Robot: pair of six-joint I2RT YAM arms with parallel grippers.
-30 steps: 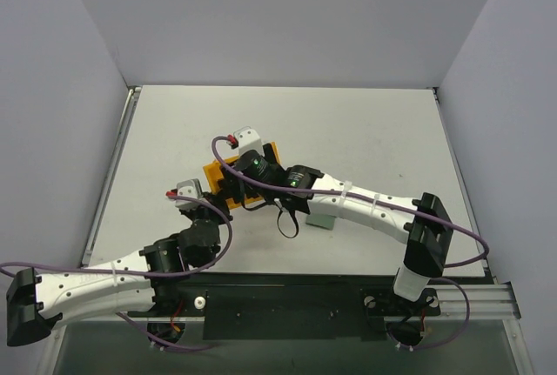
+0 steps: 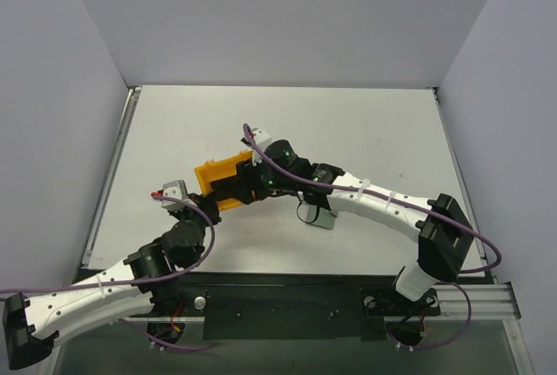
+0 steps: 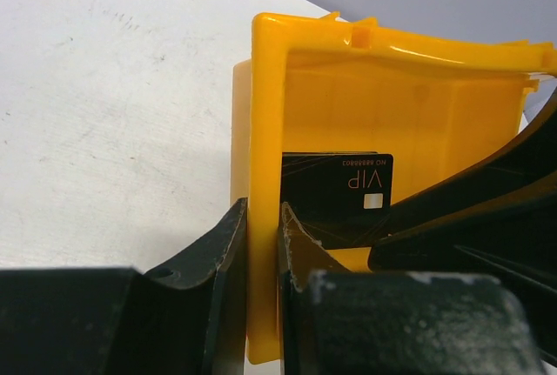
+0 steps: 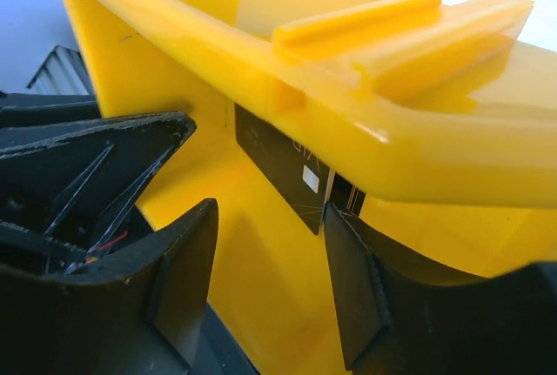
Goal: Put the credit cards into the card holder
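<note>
The yellow card holder [image 2: 205,175] is held off-centre to the left in the top view. My left gripper is shut on its side wall. Black cards [image 3: 335,197] stand inside, against the back wall; the front one reads VIP and has a pale chip. My right gripper reaches into the holder, its fingers apart. In the right wrist view the black card [image 4: 283,164] lies just beyond them, its lower corner close to the right fingertip; whether they touch I cannot tell. The right gripper's dark fingers [image 3: 487,188] also show in the left wrist view.
A small grey-green item [image 2: 322,218] lies on the white table [image 2: 365,136], under and in front of the right arm. Left and back of the table are clear. In the right wrist view, a dark left-gripper finger [image 4: 96,162] is close to the right gripper.
Over the last second the left arm and the holder shifted slightly left. The right gripper is further to the right now than about a second ago.
</note>
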